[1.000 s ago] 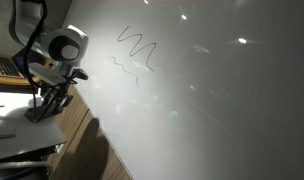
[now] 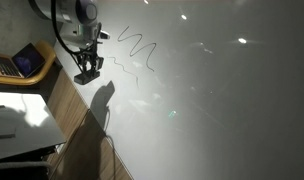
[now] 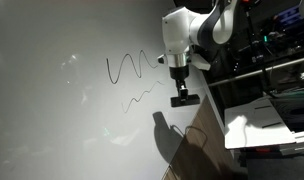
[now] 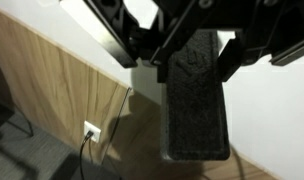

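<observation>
A dark, block-shaped eraser point(image 4: 195, 105) is clamped in my gripper, its felt-like face filling the middle of the wrist view. Exterior view 1 has the gripper point(image 2: 89, 62) at the upper left with the dark eraser point(image 2: 87, 76) hanging below it, beside the whiteboard point(image 2: 212, 100). Two wavy black marker lines point(image 2: 140, 44) show on the board, up and to the right of the eraser. In exterior view 2 the eraser point(image 3: 185, 100) is right of and below the lines point(image 3: 132, 68). Whether it touches the board cannot be told.
A wood panel point(image 4: 52, 70) runs below the board, with a white wall socket point(image 4: 91, 131) and a plugged-in cable. A white table point(image 2: 27, 125) stands at the lower left, near a laptop point(image 2: 30, 60) on a chair. Most of the board is bare.
My arm has swung up and to the right, away from the white table towards the board, bringing the eraser into clear view. The marker lines look the same.
</observation>
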